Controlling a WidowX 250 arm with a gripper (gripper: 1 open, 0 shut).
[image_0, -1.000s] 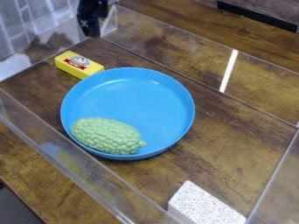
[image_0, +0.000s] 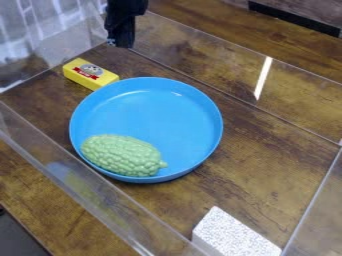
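Note:
A green bumpy gourd (image_0: 120, 155) lies in the lower left part of a blue plate (image_0: 158, 115). A yellow box (image_0: 90, 74) with a red and white label rests behind the plate at the upper left. My dark gripper (image_0: 122, 38) hangs at the top edge, above and to the right of the yellow box, mostly out of frame; I cannot make out whether it is open or shut.
A white speckled block (image_0: 235, 233) sits at the front right. Clear plastic walls surround the wooden surface. Bare wood lies right of the plate.
My gripper has shifted to the right compared with about a second ago. The gourd, plate and boxes have not moved.

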